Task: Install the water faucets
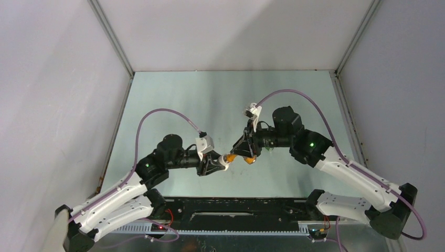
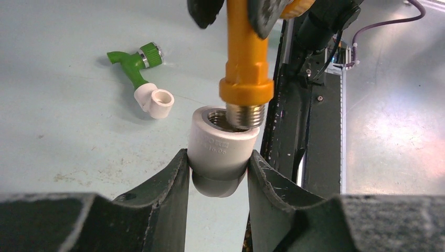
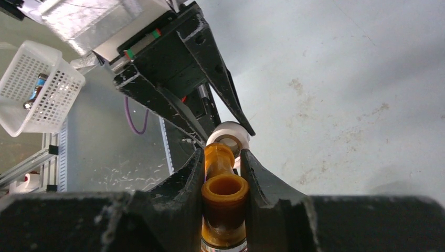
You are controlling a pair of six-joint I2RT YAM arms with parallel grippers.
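Observation:
My left gripper is shut on a white threaded fitting (image 2: 215, 149), its socket facing upward in the left wrist view. My right gripper is shut on an orange faucet (image 3: 223, 202). The faucet's metal threaded end (image 2: 244, 115) is at the mouth of the white fitting, slightly toward one side; whether it is inside cannot be told. On the table lies a green faucet (image 2: 134, 65) attached to a white elbow (image 2: 160, 105), mostly hidden by my right arm in the top view.
The pale table (image 1: 189, 94) is clear at the back. A dark rail (image 1: 236, 207) runs along its front edge. A white basket (image 3: 52, 100) with objects in it sits beyond the table in the right wrist view. Walls enclose the sides and back.

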